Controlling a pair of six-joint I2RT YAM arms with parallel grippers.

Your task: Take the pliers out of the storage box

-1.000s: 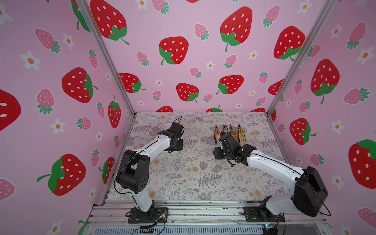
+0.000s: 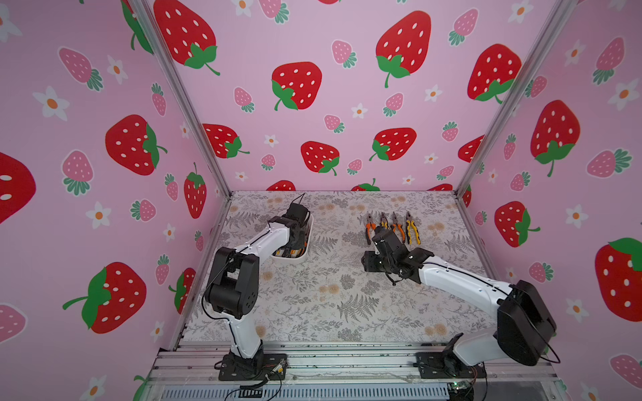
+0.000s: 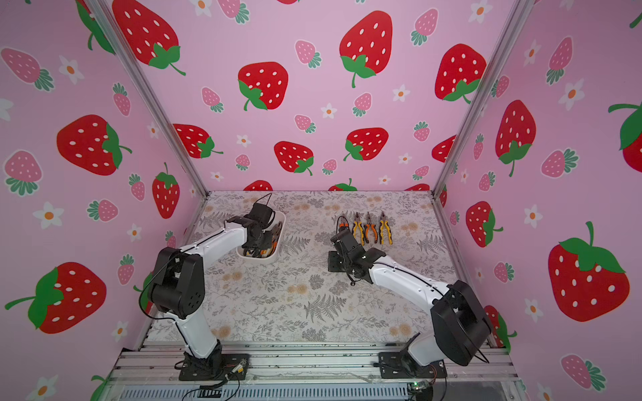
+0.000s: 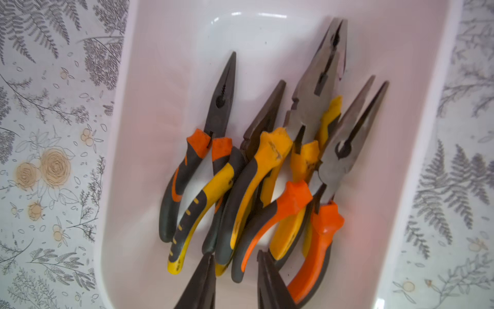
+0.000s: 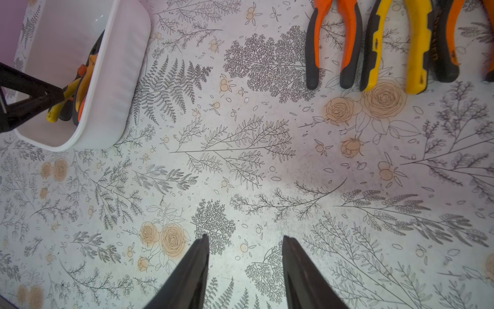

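Note:
In the left wrist view the white storage box (image 4: 411,170) holds several overlapping pliers, fingers pointing away. At left lie black-and-orange pliers (image 4: 219,103); yellow-and-black pliers (image 4: 315,87) cross the middle, and orange-handled pliers (image 4: 342,157) lie at right. My left gripper is part open, fingertips over the handle ends near the box's near end. An orange-black handle tip shows between them, apparently ungripped. The right wrist view also shows the left fingers (image 5: 31,97) over the box. My right gripper stands part open above bare table, empty.
Several pliers lie in a row on the table at the back right, among them orange pliers (image 5: 349,31) and yellow pliers (image 5: 417,46). Patterned table (image 5: 247,170) between box and row is clear. Box walls rise around the left gripper.
My left gripper has shifted left and slightly back over the box, uncovering its right side and the pliers inside. The right arm has barely moved.

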